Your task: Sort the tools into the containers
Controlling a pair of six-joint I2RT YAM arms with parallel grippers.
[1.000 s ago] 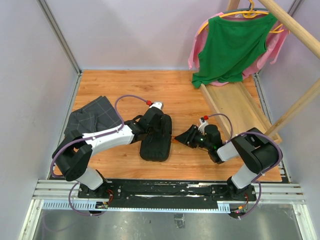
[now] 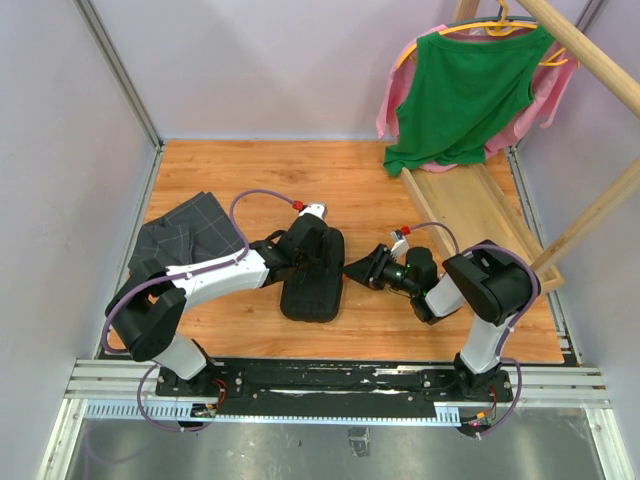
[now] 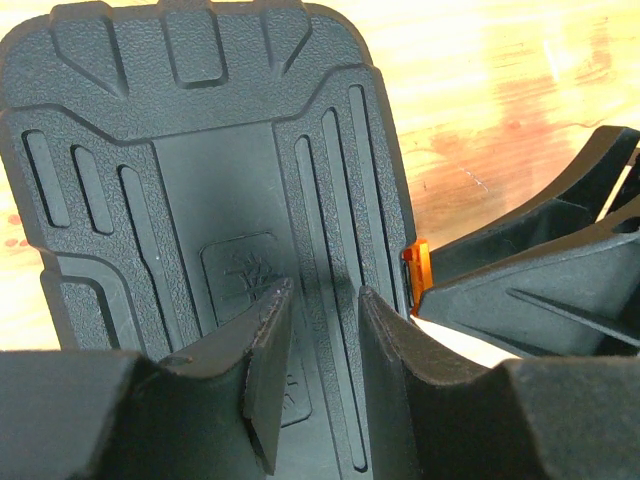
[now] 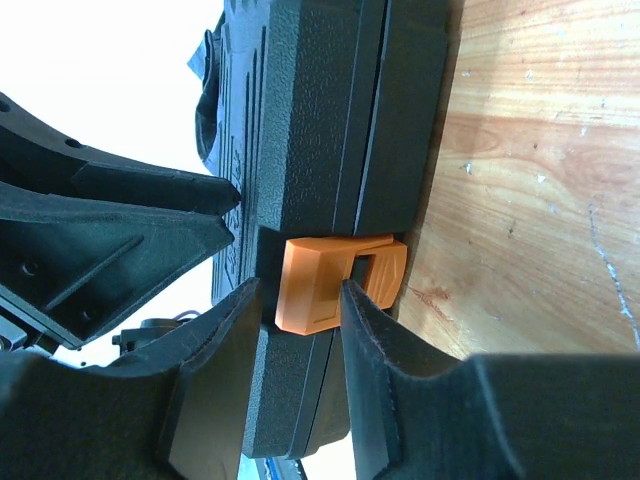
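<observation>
A black tool case (image 2: 312, 294) lies flat and closed on the wooden table, its ribbed lid (image 3: 215, 160) filling much of the left wrist view. An orange latch (image 4: 318, 285) sits on the case's right side, lying close against it. Over the lid is my left gripper, part open, with only the lid showing beyond the gap. My right gripper is at the latch, also part open; its fingertips (image 3: 425, 285) look close against the orange piece, though contact cannot be made out for sure. No loose tools are visible.
A dark checked cloth (image 2: 190, 235) lies folded at the left. At the back right, a wooden rack (image 2: 480, 205) stands with a green top (image 2: 465, 100) and pink clothing on hangers. Bare table (image 2: 270, 170) is free behind the case.
The right gripper has moved slightly left toward the case, and its elbow has shifted. The orange latch, which stuck out from the case's side before, barely shows from above now. The left arm has stayed still.
</observation>
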